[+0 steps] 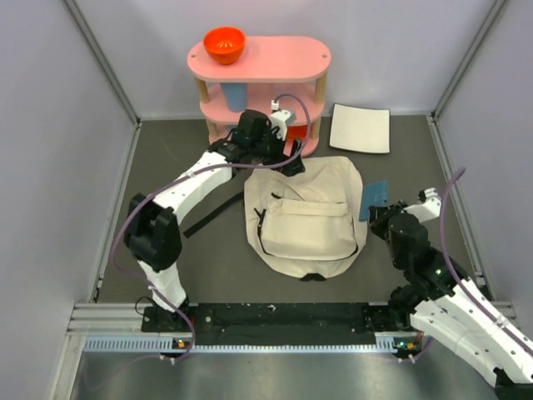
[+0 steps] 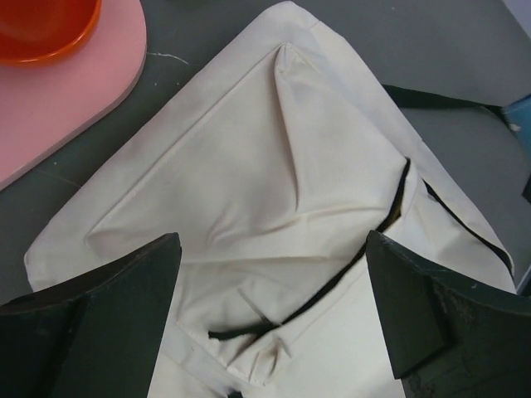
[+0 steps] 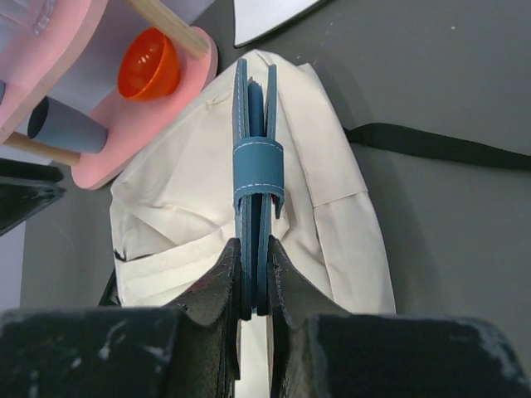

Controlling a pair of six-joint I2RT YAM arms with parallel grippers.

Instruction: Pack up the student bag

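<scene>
A cream bag (image 1: 306, 225) lies flat in the middle of the table, its zipper pocket facing up. Over its top end hovers my left gripper (image 1: 293, 158), fingers apart; in the left wrist view the gripper has only the bag's cloth (image 2: 224, 182) below its gap. My right gripper (image 1: 385, 212) is shut on a blue notebook (image 1: 374, 198) with a strap around it, beside the bag's right edge. Edge-on in the right wrist view, the notebook (image 3: 258, 174) stands upright between the fingers.
A pink shelf (image 1: 275, 50) with orange bowls and blue cups stands at the back, close behind my left gripper. A white board (image 1: 360, 128) lies at the back right. Black straps (image 1: 213, 214) extend beside the bag. Bare table shows at the right.
</scene>
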